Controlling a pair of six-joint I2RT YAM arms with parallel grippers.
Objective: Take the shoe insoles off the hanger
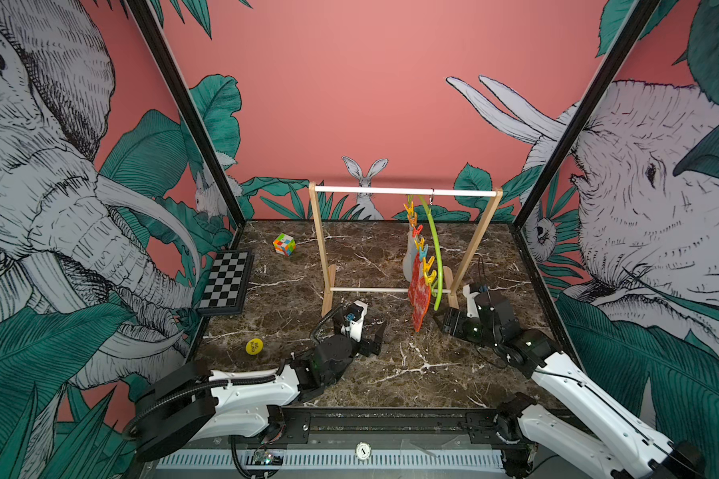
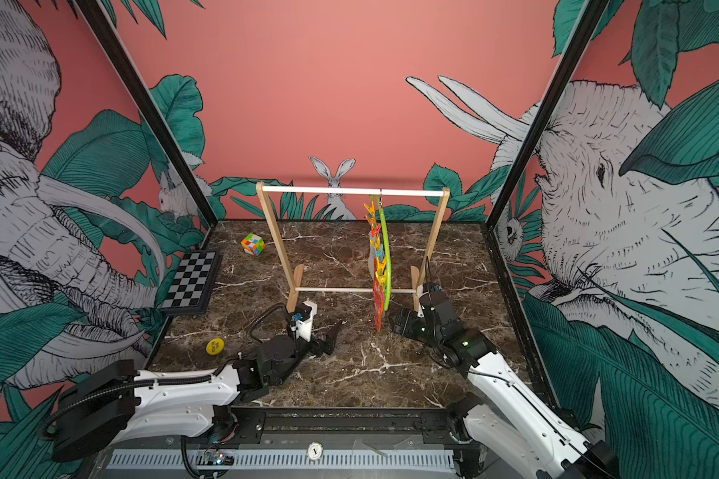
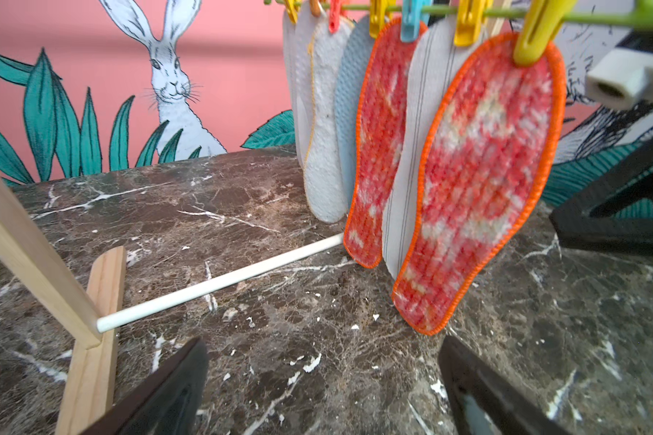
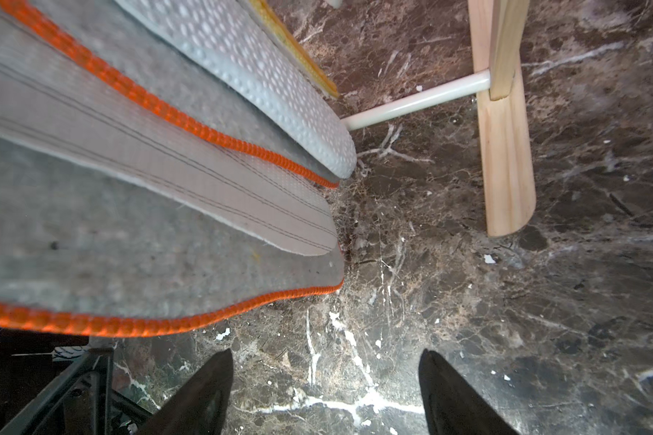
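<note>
Several insoles [image 3: 486, 181] in red, white, grey and light blue hang from coloured clips [image 3: 537, 32] on a green hanger [image 1: 437, 263] over the rack's white rail. My left gripper is open and empty, left of the insoles and low, with the front red insole beyond its fingers. My right gripper is open and empty, right of the hanging insoles, whose grey backs and orange edging fill the upper left of the right wrist view.
The wooden rack [image 1: 319, 239] stands mid-table. A checkerboard [image 1: 223, 279] lies at the left, with a cube [image 1: 283, 243] behind it and a yellow disc [image 1: 254, 345] near the front. The front middle of the marble table is clear.
</note>
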